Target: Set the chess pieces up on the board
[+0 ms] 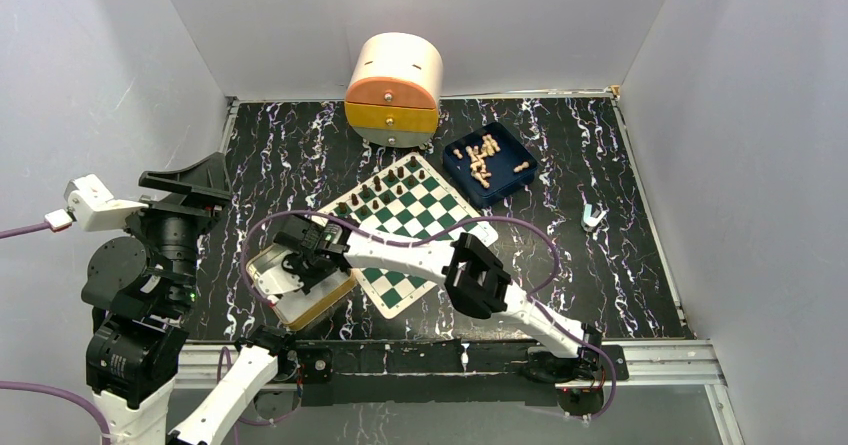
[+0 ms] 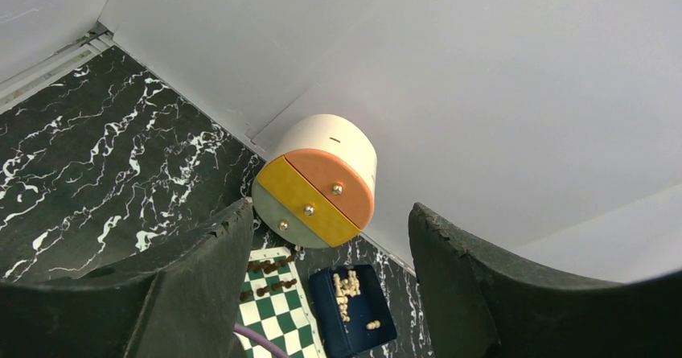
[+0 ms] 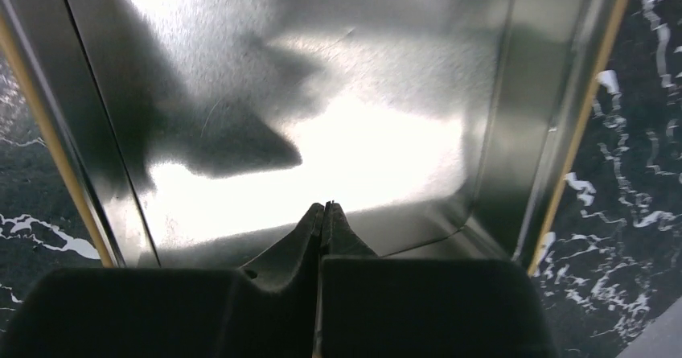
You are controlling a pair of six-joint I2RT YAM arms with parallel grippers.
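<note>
In the top view, dark pieces stand along the upper-left side of the chessboard (image 1: 420, 208). Light pieces (image 1: 480, 165) lie in the blue tray (image 1: 505, 192) at right. My right gripper is shut, low in a metal-lined tray (image 3: 539, 229) left of the board; its fingertips meet, and whether a piece is between the fingers is not visible. The visible floor of that tray is empty. My left gripper is open, raised at the far left, with nothing between its fingers.
A drawer box (image 1: 392, 85) stands behind the board, and a small light object (image 1: 592, 217) lies on the right of the table. The marble table is otherwise clear at the right and back left. My right arm spans the board's lower part.
</note>
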